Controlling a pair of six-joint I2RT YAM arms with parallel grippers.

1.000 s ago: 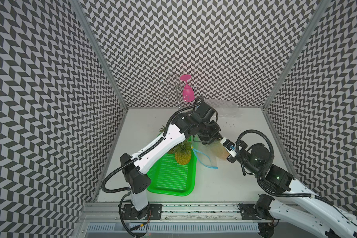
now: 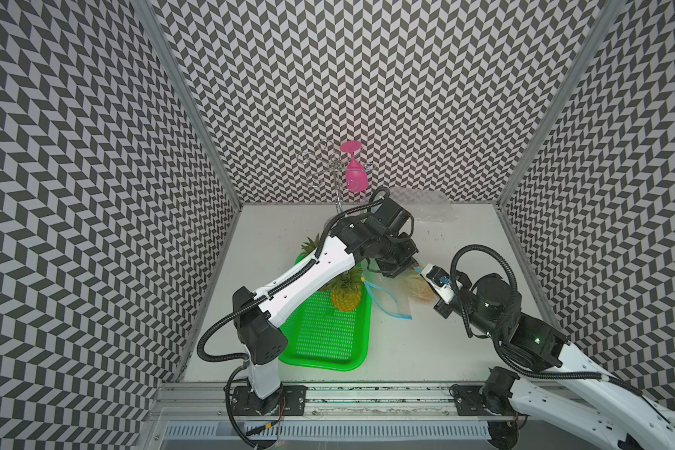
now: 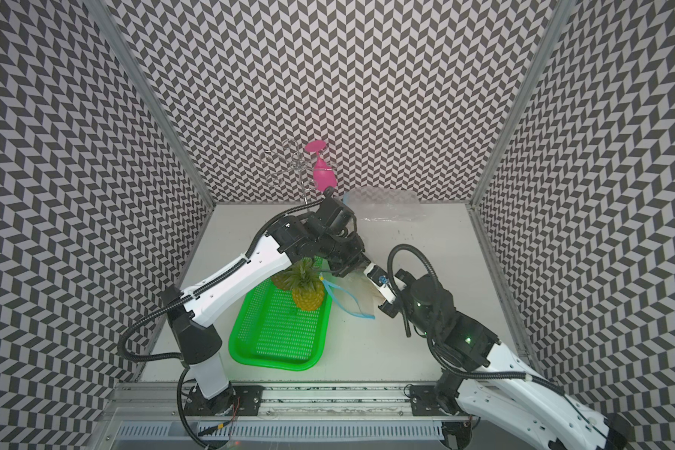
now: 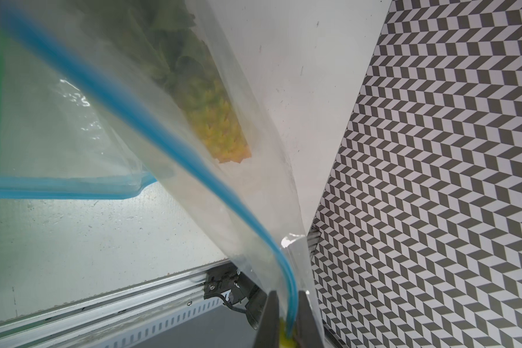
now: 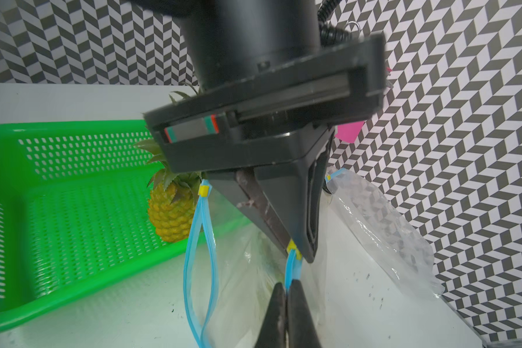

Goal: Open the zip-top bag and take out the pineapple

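A clear zip top bag (image 4: 261, 133) with a blue zip strip holds a pineapple (image 4: 211, 116), seen blurred through the plastic in the left wrist view. My left gripper is shut on the bag's zip end at a yellow tab. My right gripper is shut on the blue zip strip just below it, facing the left one. A second blue zip loop (image 5: 200, 255) hangs beside them. Two more pineapples lie in a green basket to the left.
The green basket (image 2: 322, 360) occupies the left of the table. An empty clear bag (image 3: 382, 202) is at the back, with a wire stand holding a pink glass (image 2: 356, 176). The table's right side is mostly clear.
Both arms have shifted slightly: the left gripper a little down and right, the right gripper right and down in the top left view.
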